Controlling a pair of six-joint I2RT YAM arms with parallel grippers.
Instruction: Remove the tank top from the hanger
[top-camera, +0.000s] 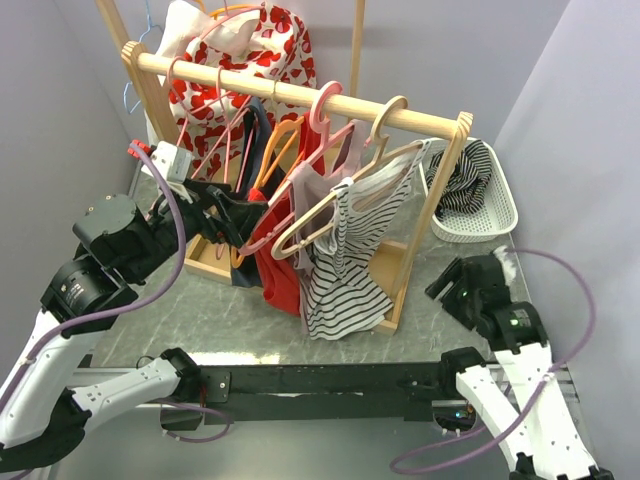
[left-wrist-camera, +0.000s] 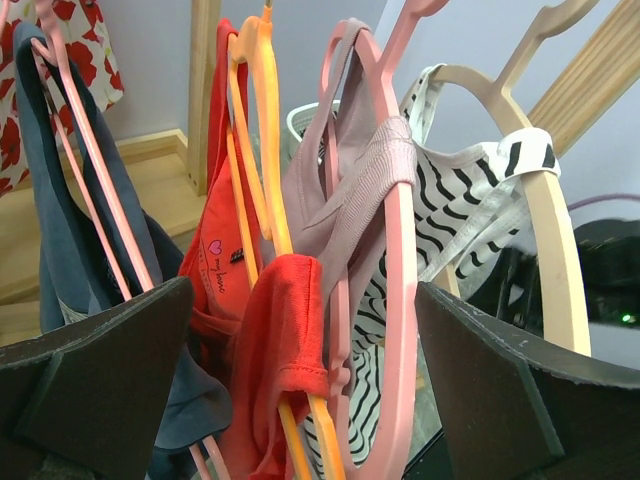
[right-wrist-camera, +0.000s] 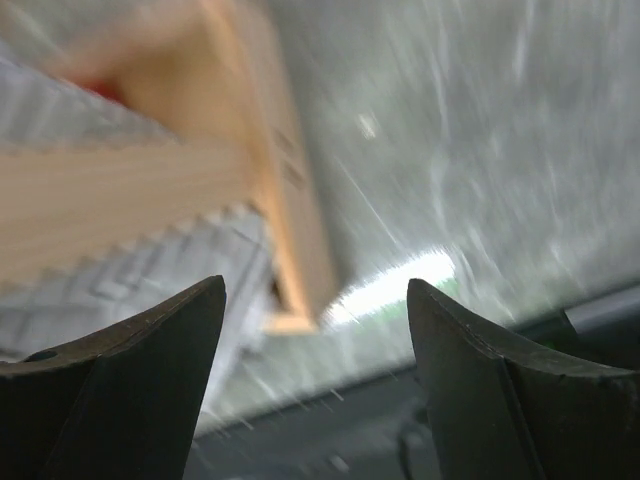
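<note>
A striped tank top (top-camera: 345, 270) hangs on a wooden hanger (left-wrist-camera: 556, 260) at the right end of the rack, next to a mauve top (left-wrist-camera: 310, 200) on a pink hanger. My left gripper (top-camera: 245, 215) is at the hangers' lower ends, open, its fingers around several hangers in the left wrist view without visibly gripping. My right gripper (top-camera: 450, 290) stands open over the table, right of the rack and the tank top; its wrist view is blurred.
A white basket (top-camera: 470, 220) with striped cloth sits behind the rack's right post (top-camera: 432, 210). Grey table surface (top-camera: 150, 320) is clear at the left front. Walls close in on both sides.
</note>
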